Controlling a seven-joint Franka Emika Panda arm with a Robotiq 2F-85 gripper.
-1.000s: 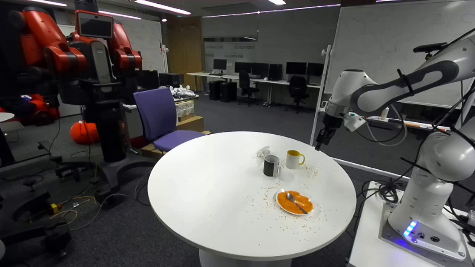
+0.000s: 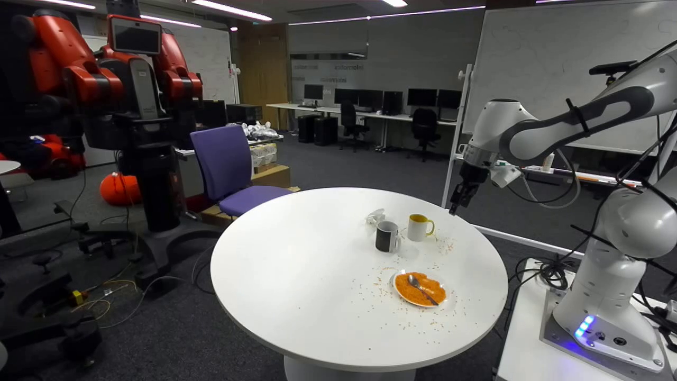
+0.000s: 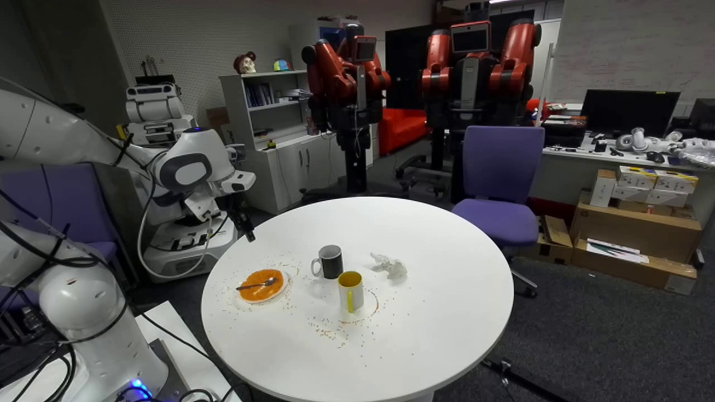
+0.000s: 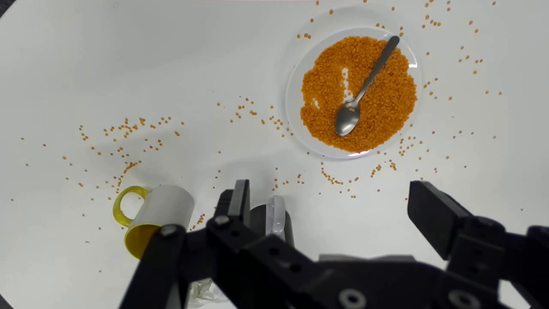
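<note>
A white plate of orange grains lies on the round white table, with a metal spoon resting across the grains. A black-and-white mug and a white mug with a yellow inside and handle both stand upright near each other. My gripper is open and empty, raised above the table's edge in the exterior views. From the wrist view, its left finger partly covers the black-and-white mug, which lies well below it. The right finger shows over bare tabletop.
Beside the mugs is a crumpled clear plastic piece. Loose orange grains are scattered around the plate and the yellow-handled mug. Much of the table away from these things is bare. A purple chair stands at the table's far side.
</note>
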